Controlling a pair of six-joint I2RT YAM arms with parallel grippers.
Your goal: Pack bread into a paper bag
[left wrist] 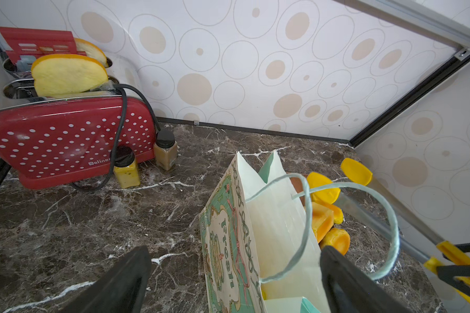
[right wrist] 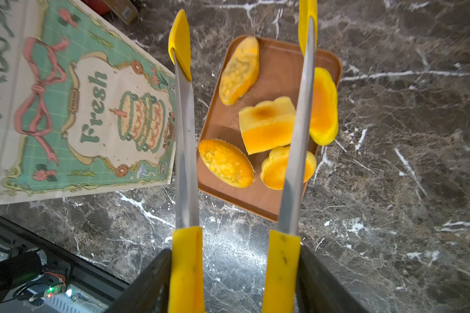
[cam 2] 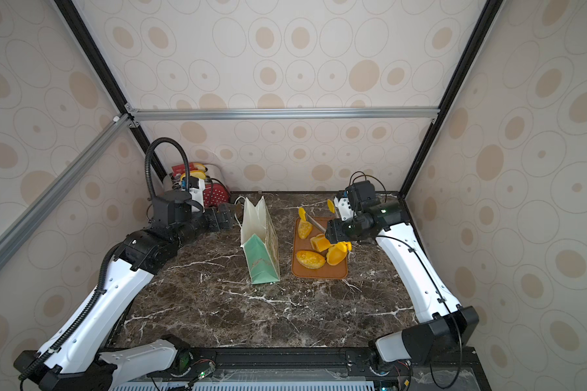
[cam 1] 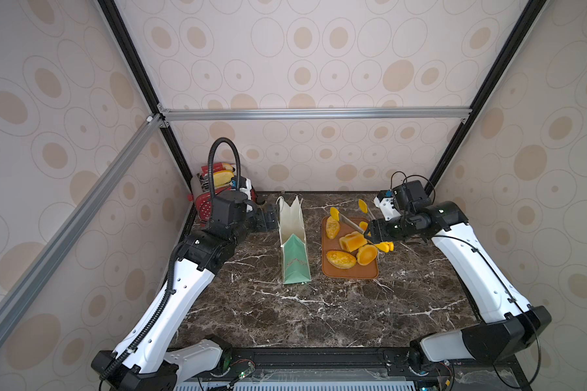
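Several bread pieces, including a loaf and a square bun, rest on a brown tray. Left of it stands an upright paper bag with rope handles. My right gripper is over the tray with yellow-tipped metal tongs in it, their tips spread apart. My left gripper hangs just left of the bag's top. Its fingers show blurred and wide apart in the left wrist view, nothing between them but the bag behind.
A red toaster with bread slices and two small jars stand at the back left. The front of the marble table is clear.
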